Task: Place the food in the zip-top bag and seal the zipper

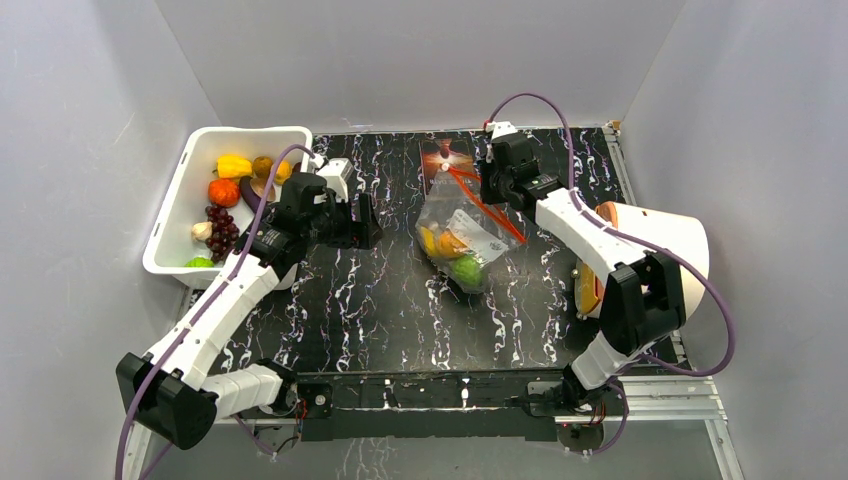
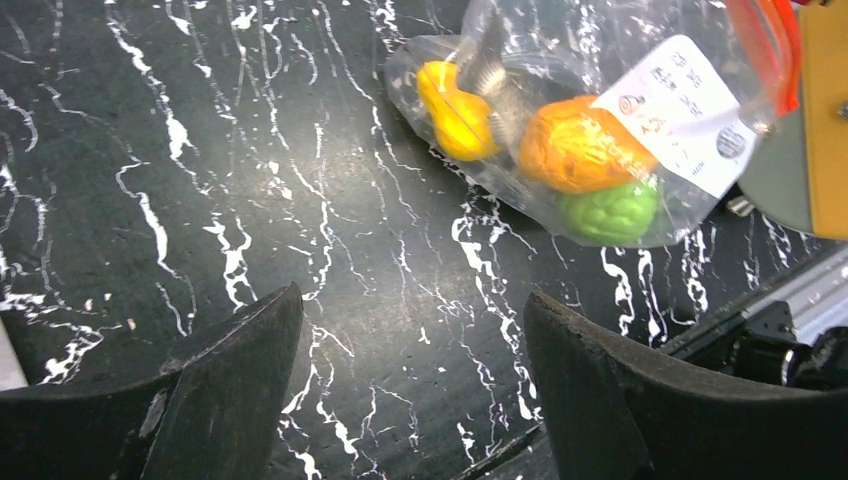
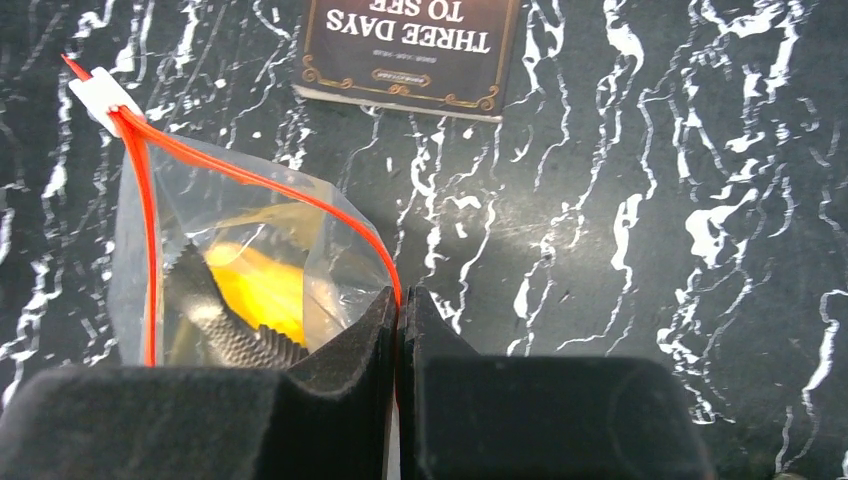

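Observation:
The clear zip bag hangs tilted over the middle of the table, its orange zipper edge up and a white slider at one end. Inside it lie a yellow food piece, an orange one and a green one. My right gripper is shut on the bag's orange-edged rim; the mouth stands apart in the right wrist view. Left of the bag, my left gripper is open and empty, with bare table between its fingers in the left wrist view.
A white bin at the left holds several foods, such as grapes and a yellow pepper. A dark booklet lies behind the bag. At the right lies a large white cylinder. The front middle of the table is clear.

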